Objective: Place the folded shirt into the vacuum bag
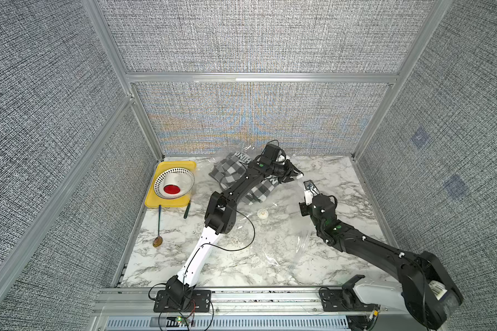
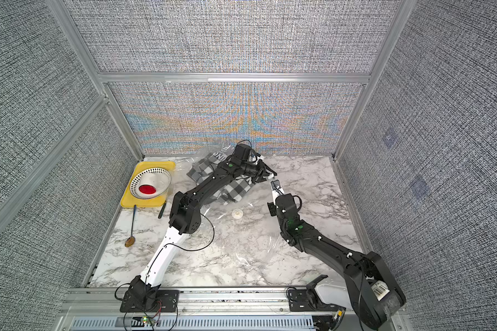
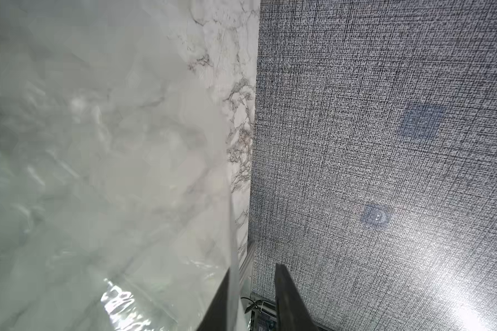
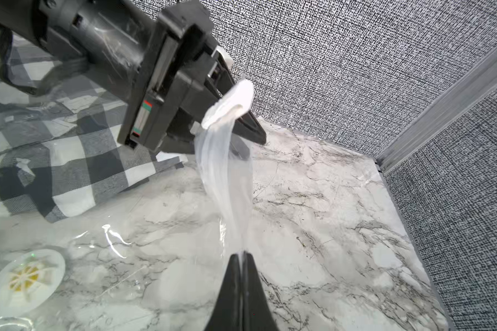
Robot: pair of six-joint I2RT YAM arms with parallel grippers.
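Observation:
The grey-and-white checked shirt (image 1: 258, 190) lies folded at the back middle of the table, partly under my left arm. Clear film shows around it, but I cannot tell whether it is inside or on top. The clear vacuum bag, with its round white valve (image 1: 262, 213), spreads toward the front right. My left gripper (image 1: 298, 174) is above the bag's right side, its fingers part open; in the left wrist view the bag's film edge (image 3: 233, 242) runs between its fingers. My right gripper is shut on the thin film, stretched up toward the left fingers.
At the left stand a yellow tray (image 1: 150, 202) with a white patterned bowl (image 1: 183, 191), a wooden spoon (image 1: 158, 241) and a dark-handled utensil (image 1: 187, 210). The two grippers are very close together. Bare table (image 1: 342, 176) shows at the right.

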